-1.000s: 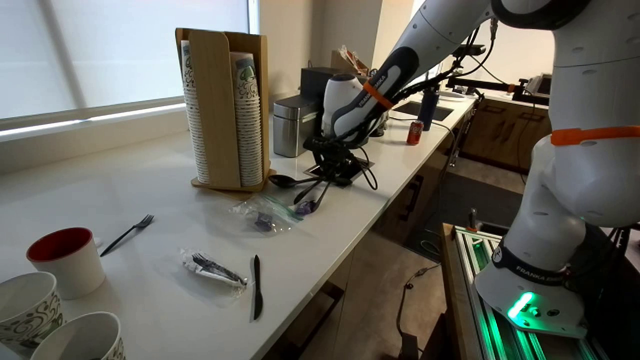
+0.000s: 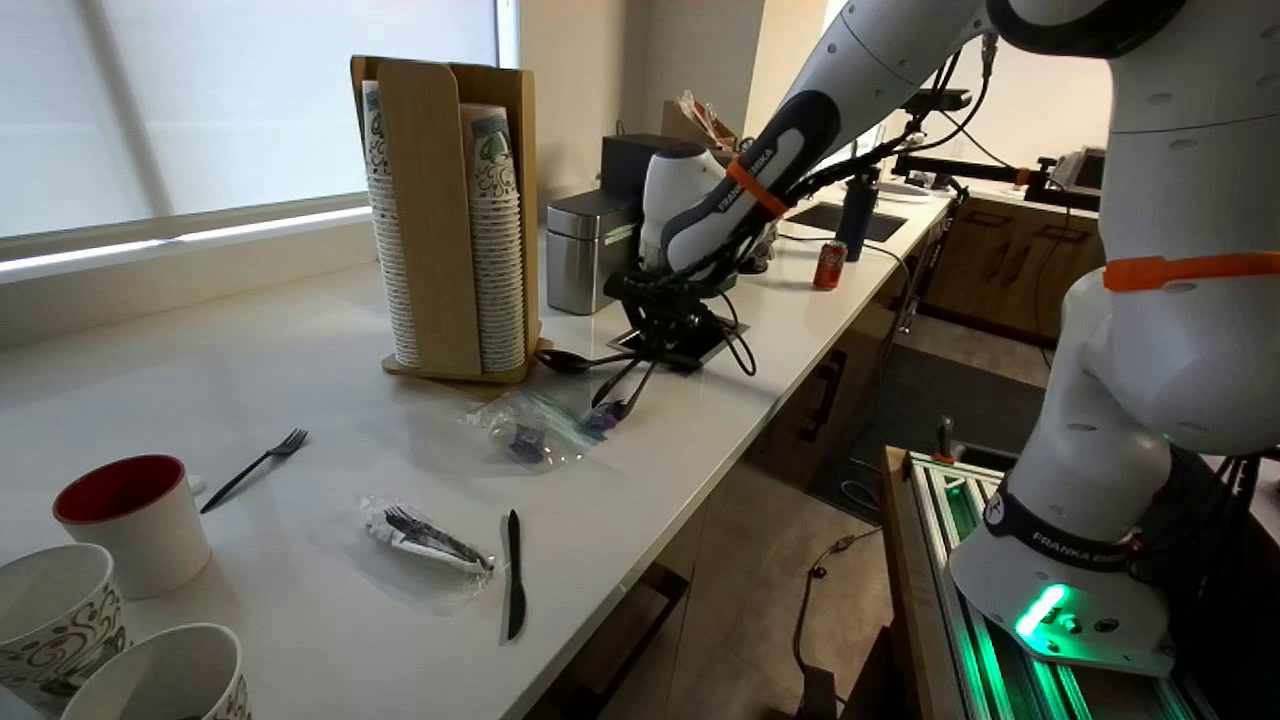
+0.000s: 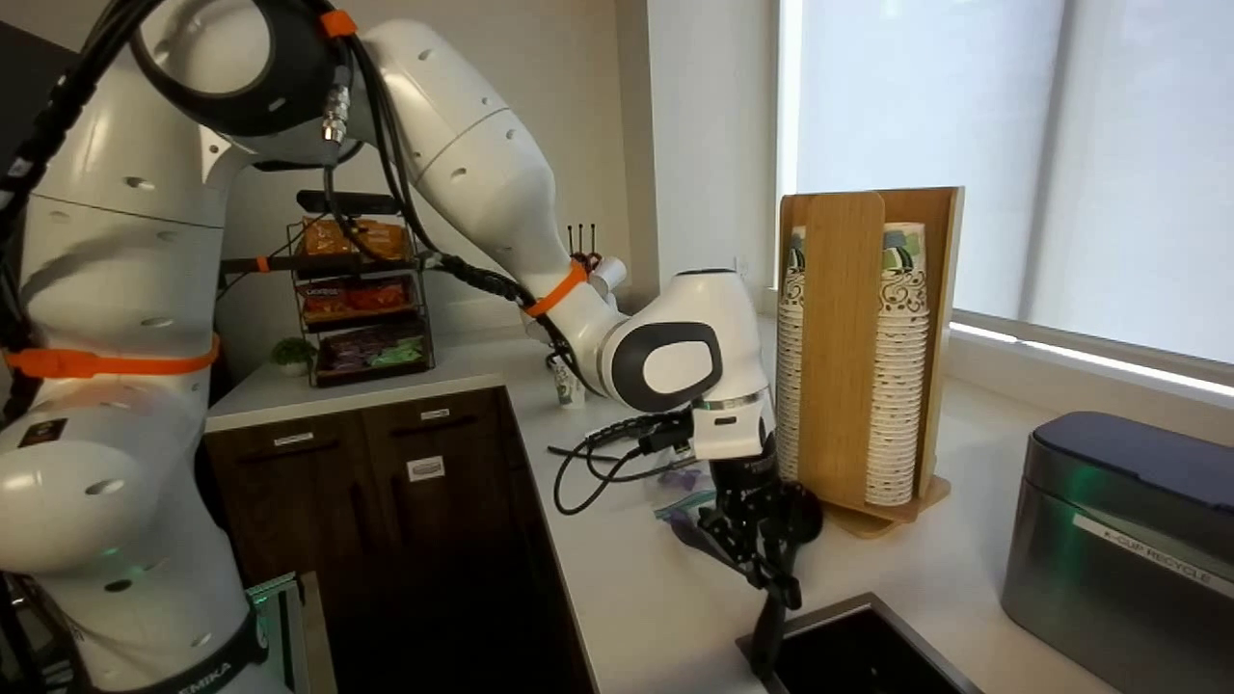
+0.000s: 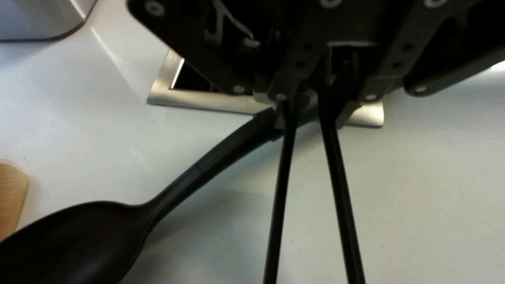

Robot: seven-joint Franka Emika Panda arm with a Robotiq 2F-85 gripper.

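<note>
My gripper is low over the counter, its fingers shut on a black tongs-like utensil (image 4: 280, 208). In the wrist view its two thin arms spread downward from between the fingers; in exterior view 1 their wider ends (image 2: 609, 414) reach toward a clear plastic bag (image 2: 528, 434). A large black spoon (image 4: 71, 243) extends to the lower left, its handle passing by the fingertips. Whether that handle is also gripped I cannot tell. In exterior view 2 my gripper (image 3: 772, 578) is beside a dark square opening, with a black handle end (image 3: 768, 636) hanging below it.
The metal-framed opening (image 2: 726, 342) lies under the gripper. Near it stand a wooden cup holder (image 2: 434, 228) and a steel bin (image 2: 588, 252). A black knife (image 2: 516, 576), wrapped cutlery (image 2: 429, 538), a fork (image 2: 256, 468) and several cups occupy the left counter.
The arm and gripper have shifted very slightly. The utensils have moved a little with them; the bag and the other counter items look unmoved.
</note>
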